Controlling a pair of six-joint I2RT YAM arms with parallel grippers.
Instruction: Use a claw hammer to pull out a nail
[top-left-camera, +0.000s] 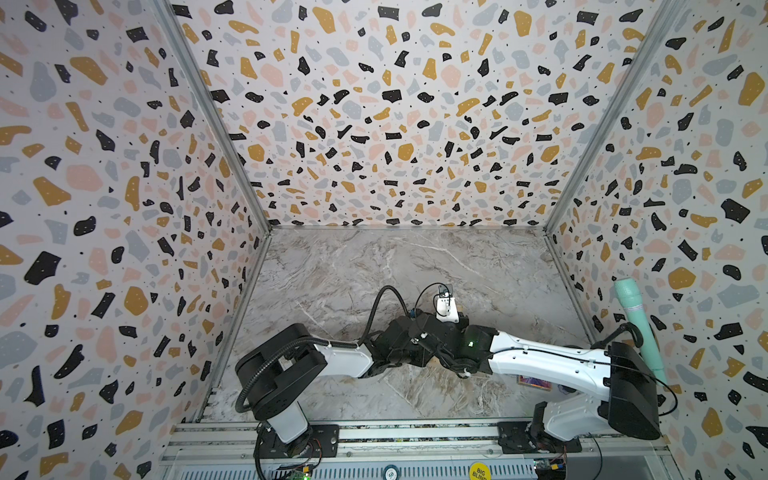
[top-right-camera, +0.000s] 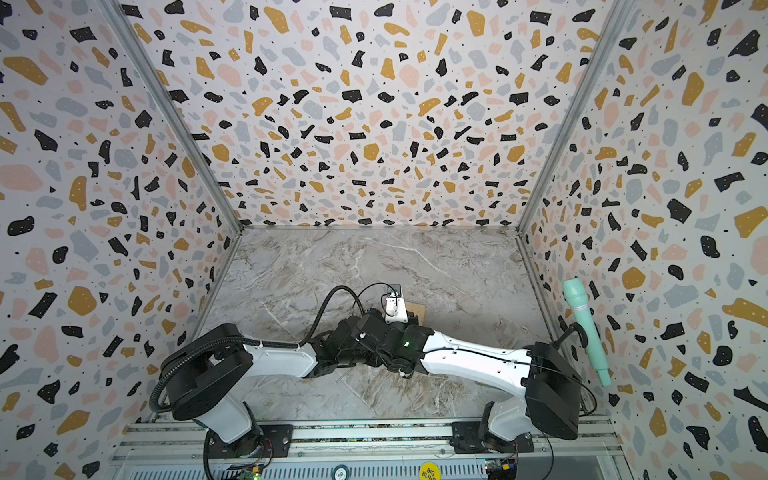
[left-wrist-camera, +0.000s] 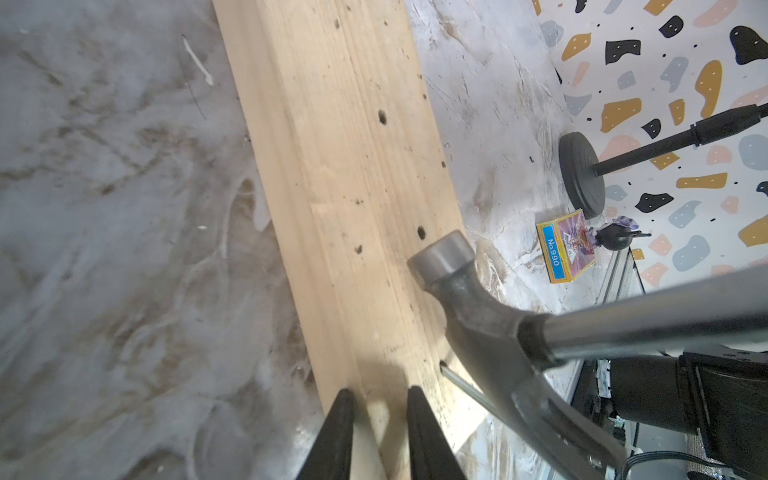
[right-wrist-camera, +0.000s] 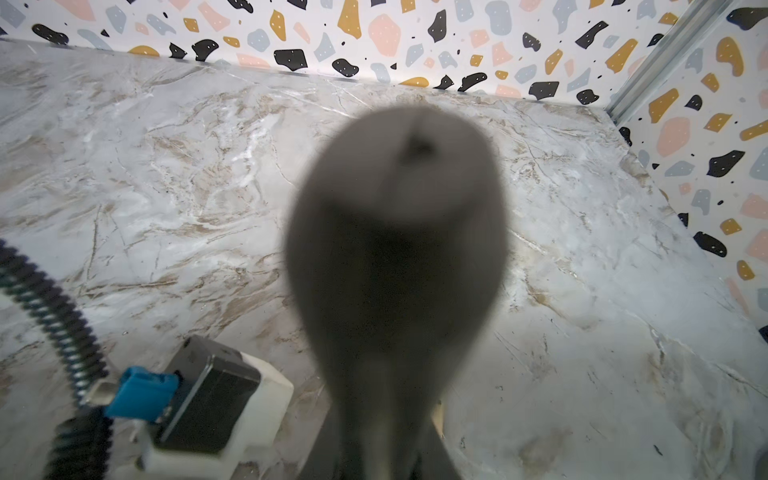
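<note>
A pale wooden beam (left-wrist-camera: 344, 160) with several small holes runs along the table in the left wrist view. My left gripper is shut on the beam's edge, its dark fingers (left-wrist-camera: 334, 444) on either side of the wood. Out of the beam leans a thin grey nail (left-wrist-camera: 470, 386). The claw hammer (left-wrist-camera: 480, 316) lies against it, claw beside the nail shaft; whether the nail sits in the slot cannot be told. In the right wrist view the handle's blurred dark end (right-wrist-camera: 396, 264) fills the middle, with my right gripper shut on it.
A small card box (left-wrist-camera: 566, 246) and a round black stand base (left-wrist-camera: 581, 172) are on the table past the beam. A mint-green cylinder (top-left-camera: 640, 328) is at the right. The table's rear (top-left-camera: 384, 256) is bare. Both forearms nearly touch over the beam.
</note>
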